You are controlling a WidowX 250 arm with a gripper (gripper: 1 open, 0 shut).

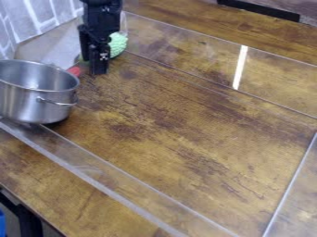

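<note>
The black gripper [95,57] points down at the upper left, just behind the steel pot. A pale green textured item [117,44] lies at its right, partly hidden by it. A red piece [76,70], like a handle, shows between the gripper and the pot. Whether the fingers are open or shut on anything is too small to tell. The steel pot [33,96] stands at the left edge of the wooden table.
The wooden table [186,120] is clear across the middle and right. Transparent strips [99,171] run along its edges. A dark ledge [266,7] lies at the back right.
</note>
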